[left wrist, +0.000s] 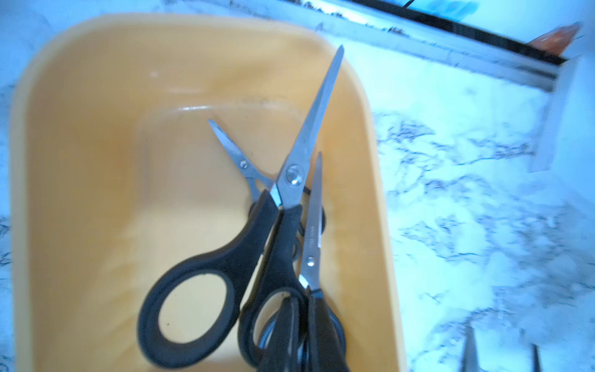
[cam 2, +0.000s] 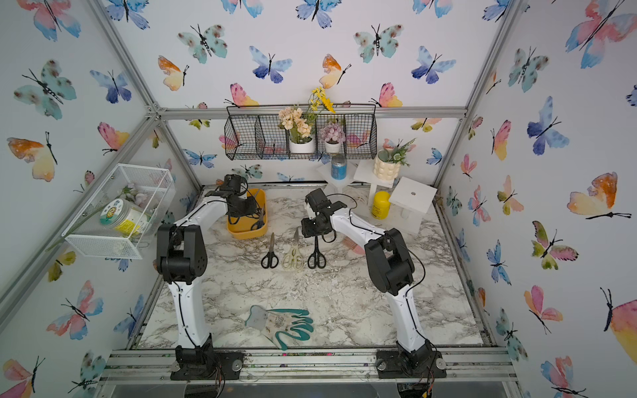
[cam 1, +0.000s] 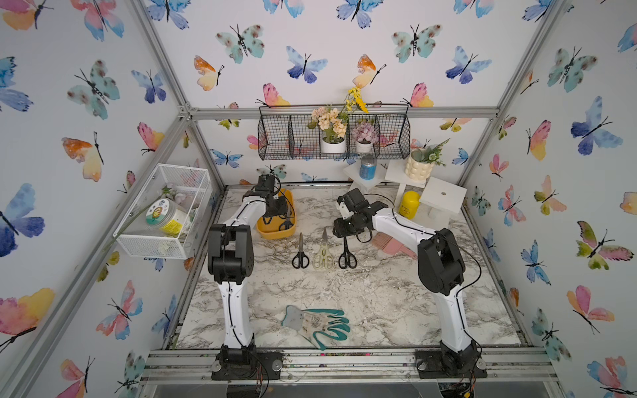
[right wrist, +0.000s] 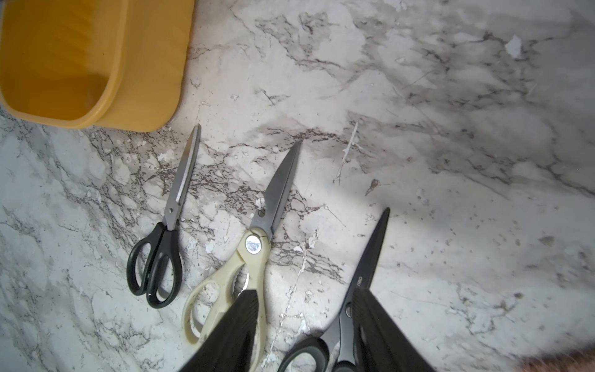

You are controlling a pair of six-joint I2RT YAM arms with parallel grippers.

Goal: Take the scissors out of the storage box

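Note:
In the left wrist view the yellow storage box (left wrist: pixel 80 204) holds several scissors. Large black-handled scissors (left wrist: pixel 204 272) are held by the handle in my left gripper over a small pair (left wrist: pixel 243 164) and a slim pair (left wrist: pixel 313 235) by the right wall. My left gripper is inside the box, its fingers close together over the handles of the large and slim pairs. On the table, black-handled scissors (right wrist: pixel 170 229), cream-handled scissors (right wrist: pixel 248 254) and dark-bladed scissors (right wrist: pixel 362 272) lie beside the box. My right gripper hangs above the last two, open and empty.
A glove (cam 1: pixel 318 325) lies near the front edge. Right of my right gripper is a pink item (cam 1: pixel 391 244), with a yellow canister (cam 1: pixel 408 205) and white stands (cam 1: pixel 443 194) behind. A white wire basket (cam 1: pixel 159 245) hangs at left. The front right is mostly clear.

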